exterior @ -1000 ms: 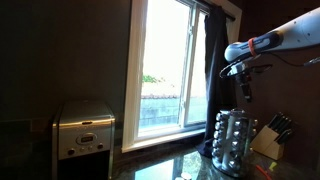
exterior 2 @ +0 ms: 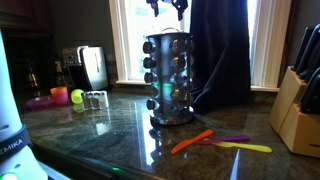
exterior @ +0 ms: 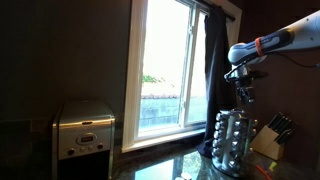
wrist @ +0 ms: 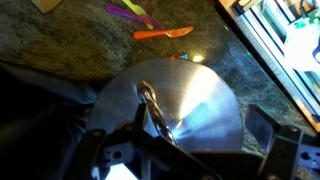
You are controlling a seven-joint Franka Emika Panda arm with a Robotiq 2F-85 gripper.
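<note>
A rotating spice rack (exterior 2: 172,85) stands upright on the dark counter, its columns filled with round-capped jars. From above, its round silver top (wrist: 205,110) fills the middle of the wrist view. A metal loop handle (wrist: 150,98) rises from that top; its near end runs down toward the gripper's body. My gripper (exterior: 244,95) hangs over the rack, open, and in exterior view 2 only its fingertips (exterior 2: 181,8) reach into the top of the picture. The handle shows in the space between the spread fingers, not clamped.
Orange (exterior 2: 193,141), purple and yellow utensils lie on the counter beside the rack. A knife block (exterior 2: 302,115) stands to the right, a dark curtain (exterior 2: 222,60) hangs behind. A coffee maker (exterior 2: 86,68), cups and a small wire stand (exterior 2: 96,100) are farther left. Open counter lies in front.
The arm's wrist has shifted slightly to the right in exterior view 1, with the gripper staying above the rack. The rack has not moved.
</note>
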